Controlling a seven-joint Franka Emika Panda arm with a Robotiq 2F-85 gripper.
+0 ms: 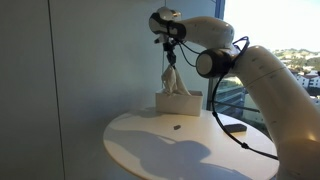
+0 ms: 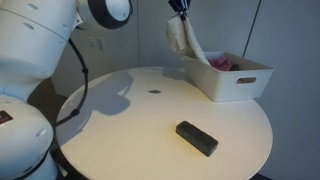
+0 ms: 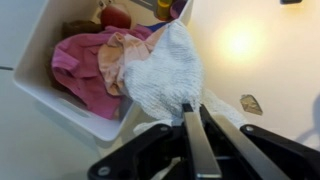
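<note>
A white cloth (image 3: 165, 75) hangs from my gripper, which is shut on it. In exterior view 1 the gripper (image 1: 171, 60) is high above the table, and the cloth (image 1: 174, 80) droops down in front of the white box (image 1: 178, 104). Exterior view 2 has the cloth (image 2: 186, 36) over the box's left side, its lower end at the rim. From the wrist, the cloth covers part of the box's right wall. Inside the box lie a pink cloth (image 3: 90, 68) and a peach cloth (image 3: 122, 58).
A black block (image 2: 196, 138) lies on the round white table (image 2: 125, 140). Near the box is a small dark flat piece (image 2: 154, 92). A red round item (image 3: 115, 15) is also in the box. The table's front is largely clear.
</note>
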